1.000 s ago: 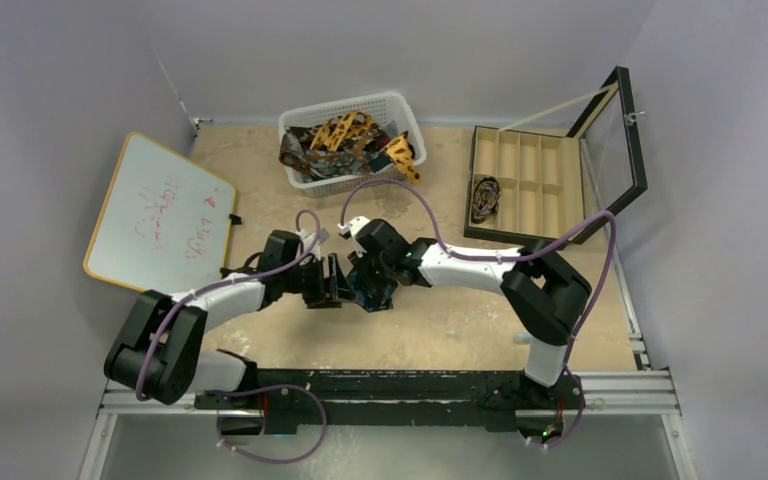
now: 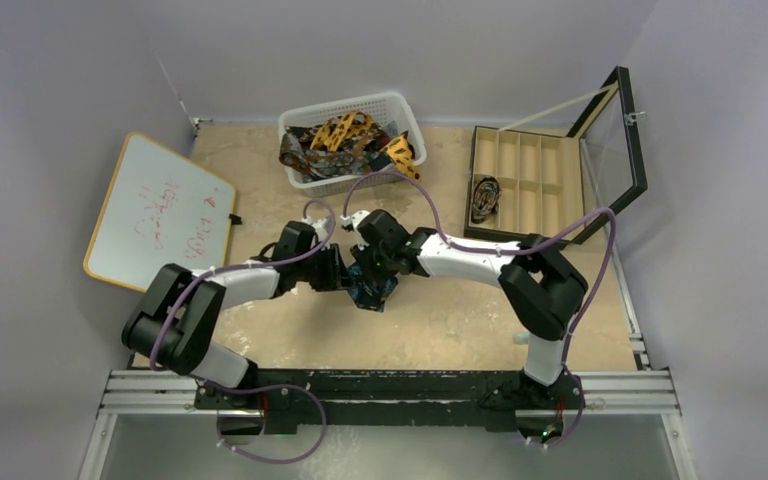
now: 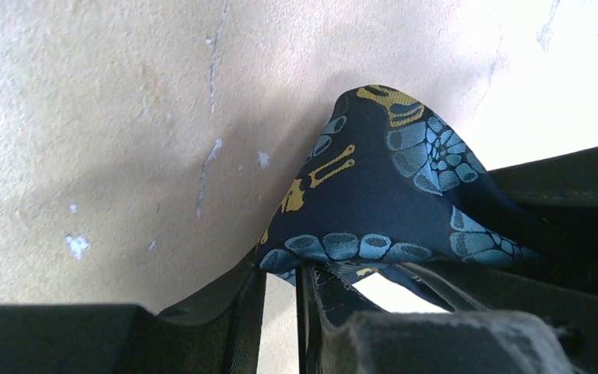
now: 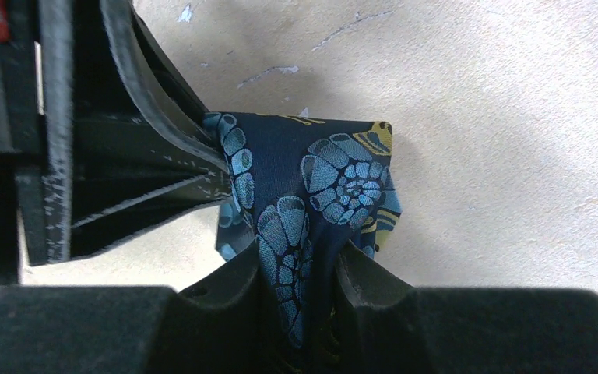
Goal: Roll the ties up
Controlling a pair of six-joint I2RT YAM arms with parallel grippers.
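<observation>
A dark navy tie (image 3: 381, 171) with blue flower and yellow patterns is folded into a thick bundle over the tabletop. In the right wrist view, my right gripper is shut on the tie, whose cloth bunches between its fingers. My left gripper is part open at the tie's left edge, bare table showing in the narrow gap between its fingers. From above, part of the tie (image 2: 372, 290) shows below the two grippers, which stand close together. The cloth's underside is largely hidden.
A white basket (image 2: 357, 185) of loose ties stands at the back. At the back right, an open compartment box (image 2: 528, 185) holds one rolled tie (image 2: 485, 198). A whiteboard (image 2: 160, 210) lies at the left. The table front is clear.
My left gripper has moved toward the back and slightly right, closer in to the tie. The right gripper has shifted only slightly, still on the tie.
</observation>
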